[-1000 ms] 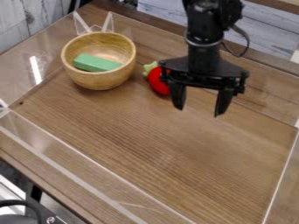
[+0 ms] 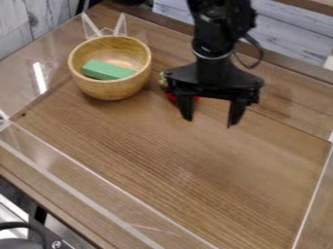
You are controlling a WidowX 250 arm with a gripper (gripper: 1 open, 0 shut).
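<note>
The black gripper (image 2: 208, 105) hangs over the middle-right of the wooden table, its two fingers pointing down and spread apart. Behind it a red object (image 2: 180, 98), mostly hidden, lies on the table with a small yellow-green item (image 2: 164, 80) beside it. A wooden bowl (image 2: 129, 58) at the back left holds a green block (image 2: 107, 70). Whether anything is between the fingers is hard to tell.
The front and middle of the table (image 2: 169, 185) are bare wood. White railings or walls run along the back and left edges. A black cable curves at the lower left corner.
Over the last second the arm moved slightly to the left, now covering more of the red object. The bowl and green block have not moved.
</note>
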